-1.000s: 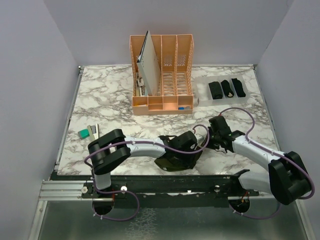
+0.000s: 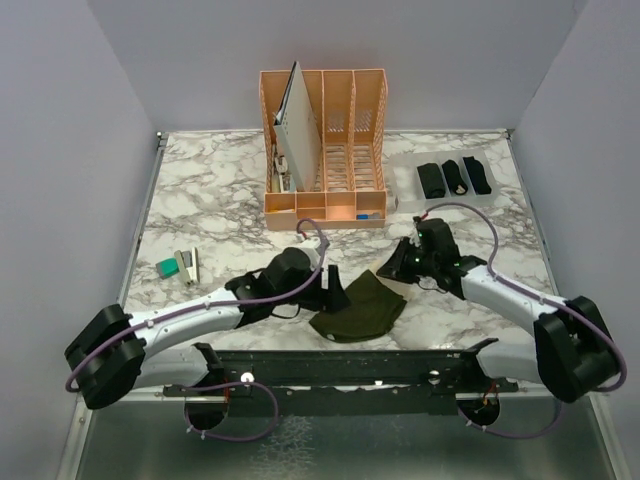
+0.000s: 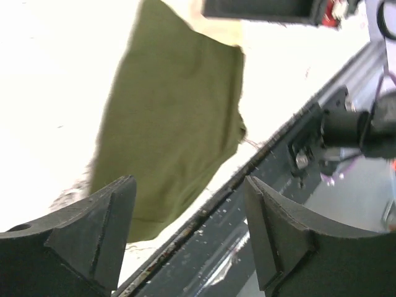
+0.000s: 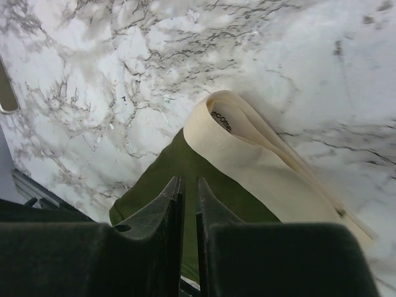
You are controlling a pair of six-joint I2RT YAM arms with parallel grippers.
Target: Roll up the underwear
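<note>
Dark olive underwear (image 2: pixel 365 312) lies flat on the marble table near its front edge, with a cream waistband (image 4: pixel 244 162) at its right end. In the right wrist view the band stands slightly gaping, some print visible inside. My left gripper (image 2: pixel 341 296) is over the garment's left part; its fingers (image 3: pixel 111 210) are well apart with nothing between them. Above the upper right end, beside the waistband, is my right gripper. Only a narrow gap separates its fingertips (image 4: pixel 175 189), and no cloth shows caught in it.
Several black rolled pieces lie in a clear tray (image 2: pixel 405 185) at the back right. An orange organizer (image 2: pixel 310 213) holding a white binder (image 2: pixel 298 130) stands at the back. A stapler and green block (image 2: pixel 168 268) sit at left. The back left is clear.
My left gripper has moved left and back, away from the garment's right end, uncovering the cloth. The right gripper came left over the underwear's upper corner.
</note>
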